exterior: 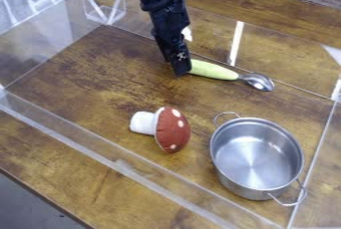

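My black gripper (178, 62) is low at the upper middle, open, at the left end of a spoon (216, 71) with a pale yellow-green handle and metal bowl, which lies on the wooden surface pointing right. Whether the fingers straddle or touch the handle is hard to tell.
A metal pot (256, 153) with two handles sits at the lower right. A red-and-white toy mushroom (168, 130) lies at the lower middle. Clear low walls border the wooden work area. The left part of the surface is clear.
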